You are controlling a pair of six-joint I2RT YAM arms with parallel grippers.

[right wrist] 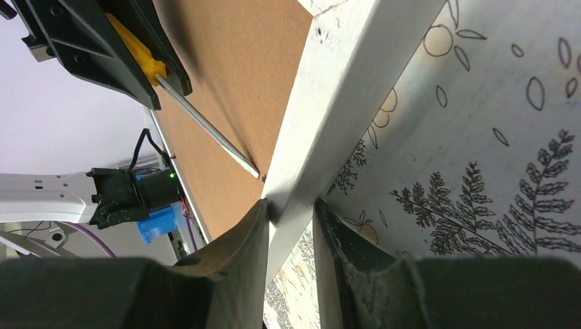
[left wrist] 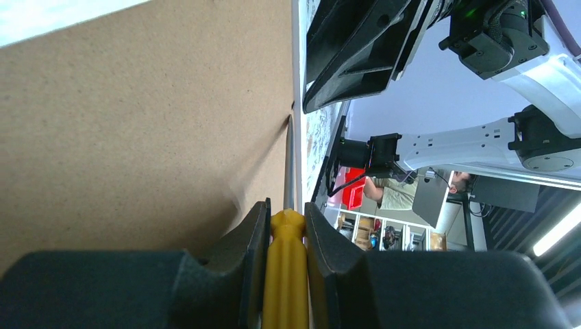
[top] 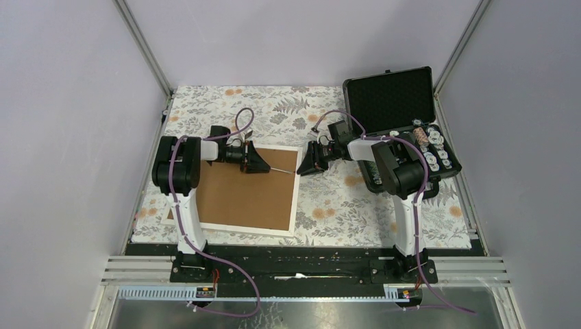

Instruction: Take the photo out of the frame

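Note:
The photo frame (top: 295,205) lies flat, its white border around a brown backing board (top: 240,199). My left gripper (top: 267,170) is over the board, shut on the yellow handle of a screwdriver (left wrist: 286,274). In the right wrist view the metal shaft (right wrist: 212,133) slants down to the board, its tip close by the white border and a small dark tab (right wrist: 264,179). Astride that right border stands my right gripper, part open, one finger on each side of the white strip. A sliver of cloth shows beside one finger. No photo is visible.
An open black case (top: 388,103) at the back right holds several round screw tubs (top: 431,152), with the right arm reaching across it. Flowered cloth (top: 336,219) lies bare right of the frame, toward the table's front.

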